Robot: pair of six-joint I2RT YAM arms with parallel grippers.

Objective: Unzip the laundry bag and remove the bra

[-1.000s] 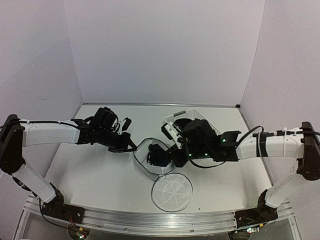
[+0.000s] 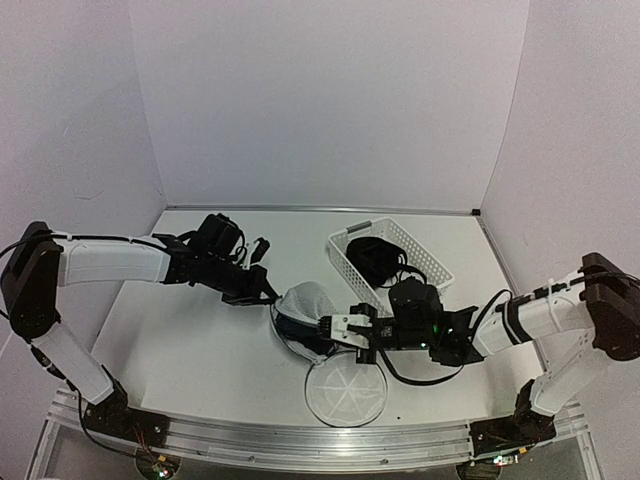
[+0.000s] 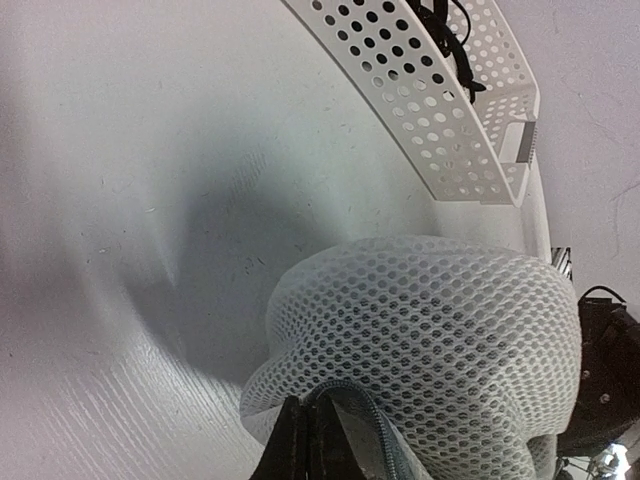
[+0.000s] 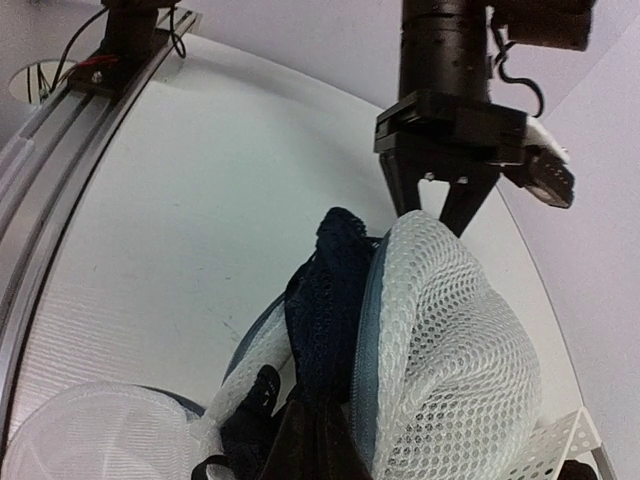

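The white mesh laundry bag (image 2: 305, 300) lies unzipped on the table, its mesh side folded up and over. In the right wrist view the dark navy lace bra (image 4: 328, 315) stretches across the bag's opening beside the blue zipper edge (image 4: 367, 350). My left gripper is shut on the bag's zipped rim. My right gripper is shut low at the opening, with the dark lace running down to its fingertips; the exact grip is partly hidden. The bag's round flap (image 2: 346, 390) lies flat toward the front.
Behind the bag stands a white perforated basket (image 2: 425, 255) with a black item (image 2: 374, 260) in it. Bare table lies to the left and at the front right.
My right gripper has turned and shifted slightly frontward. The bra has been drawn out long, and the bag's back side has risen and folded over. The left gripper has barely moved.
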